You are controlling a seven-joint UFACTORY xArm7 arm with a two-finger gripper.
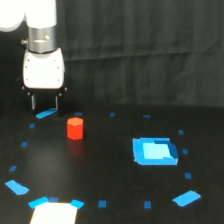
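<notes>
At the upper left hangs my white gripper (pixel 45 102), pointing down. Its two dark fingers stand apart with nothing between them, so it is open. To the right of the gripper and lower in the view, a small red block (pixel 75 128) with a hexagonal outline sits on the dark table. A blue tray-like piece (pixel 138 152) with a white patch in its middle lies on the right side. The gripper touches neither of them.
Small blue marks dot the black table (pixel 110 175). Larger blue strips lie near the gripper (pixel 46 113), at left (pixel 16 187) and lower right (pixel 186 198). A pale object (pixel 54 213) is cut off at the bottom edge. Between block and tray the surface is clear.
</notes>
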